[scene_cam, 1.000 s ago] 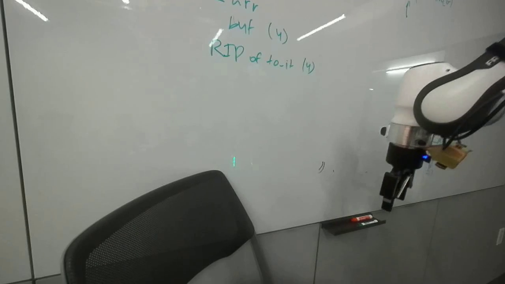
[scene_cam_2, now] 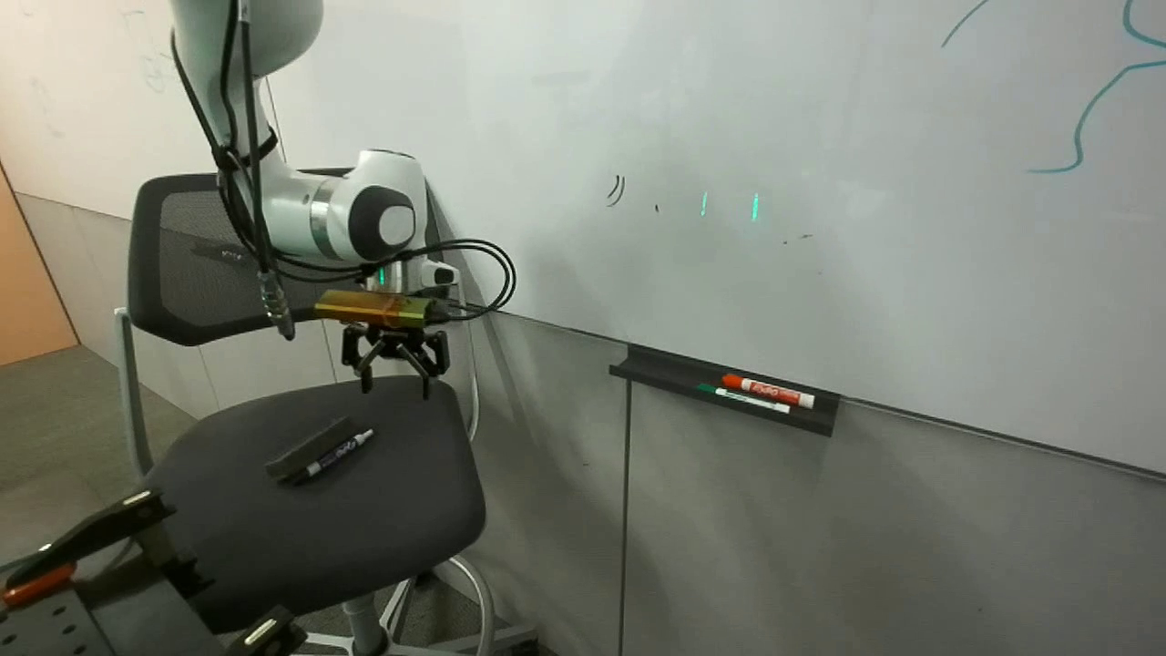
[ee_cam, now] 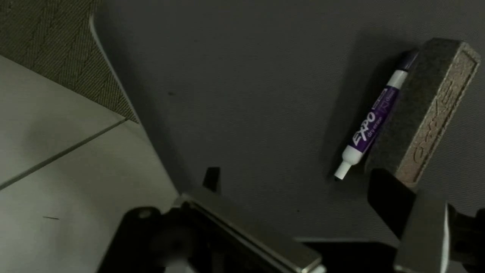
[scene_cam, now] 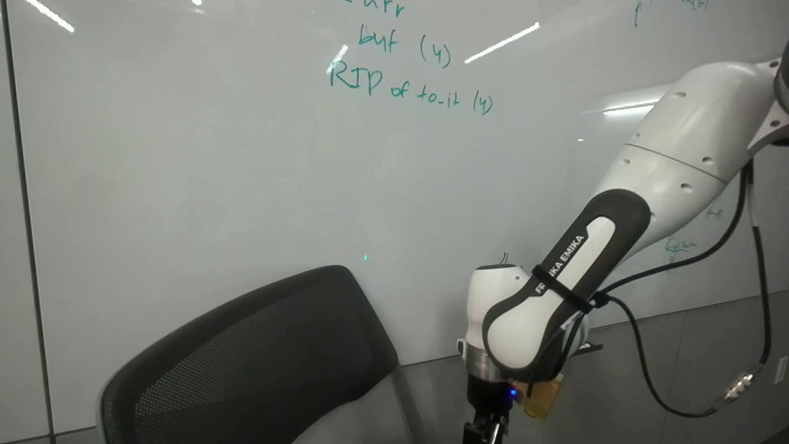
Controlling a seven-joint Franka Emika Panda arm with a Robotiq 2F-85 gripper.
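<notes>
A purple-labelled Expo marker [ee_cam: 375, 113] with a white tip end lies against a grey felt eraser [ee_cam: 427, 113]. Both rest on the dark chair seat [ee_cam: 236, 91], and in exterior view 2 the marker [scene_cam_2: 341, 450] and eraser [scene_cam_2: 309, 449] appear near the middle of that seat. Above the seat hangs my gripper [scene_cam_2: 395, 384], pointing down, its two fingers spread and nothing between them. The wrist view has the gripper open along the lower edge, with marker and eraser toward the right finger [ee_cam: 391, 195].
A black tray [scene_cam_2: 683, 372] on the whiteboard [scene_cam_2: 874, 295] holds a red marker [scene_cam_2: 768, 390] and a green-capped one [scene_cam_2: 754, 401]. The chair's mesh back [scene_cam: 244, 362] rises beside the arm. Another dark gripper-like device [scene_cam_2: 120, 590] occupies exterior view 2's lower left corner.
In exterior view 1, the arm has swung left and down from beside the marker tray toward the chair. The gripper now reaches the bottom edge, and the arm hides the tray.
</notes>
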